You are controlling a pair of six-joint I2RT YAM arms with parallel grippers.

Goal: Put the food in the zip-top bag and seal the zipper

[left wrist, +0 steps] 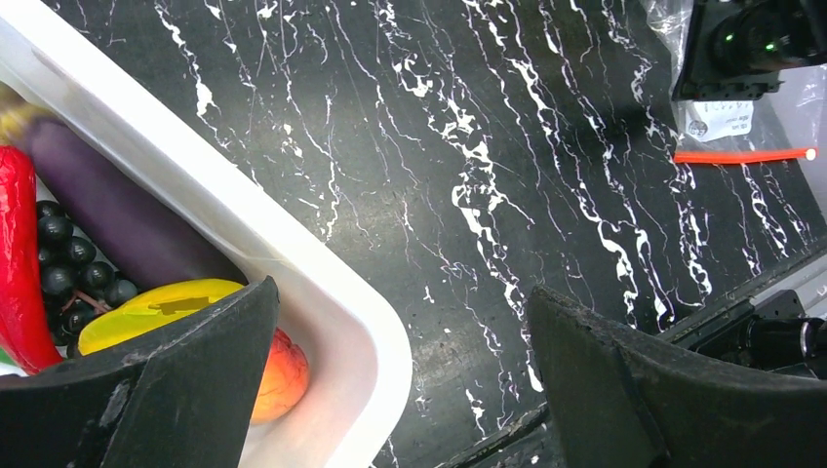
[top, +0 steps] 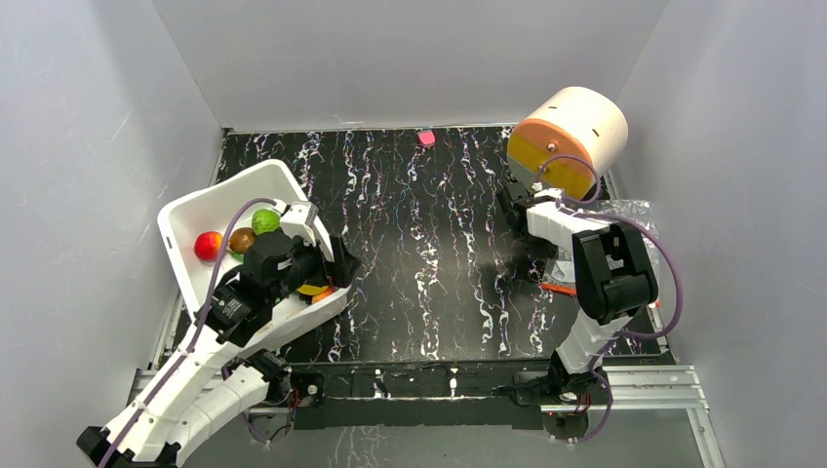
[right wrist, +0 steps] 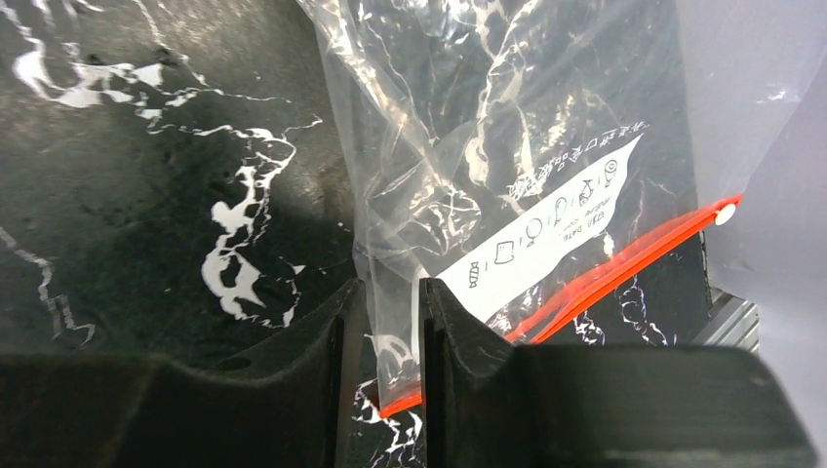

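The clear zip top bag [right wrist: 429, 175] lies flat on the right of the table, its red zipper edge [right wrist: 634, 268] crossing the lower part of the right wrist view. Over the bag's left edge, my right gripper points down, its fingers parted by a narrow gap with no food between them. My left gripper is open and empty above the right wall of the white bin [left wrist: 302, 249]. Inside that bin are a purple eggplant [left wrist: 127, 200], a red pepper [left wrist: 15, 253], dark grapes [left wrist: 63, 263], a yellow food piece [left wrist: 161, 307] and an orange-red fruit [left wrist: 283, 375].
A cream cylinder with an orange and yellow face [top: 575, 132] stands at the back right, close behind the right arm. A small pink block [top: 426, 138] sits at the back edge. The table's middle is bare.
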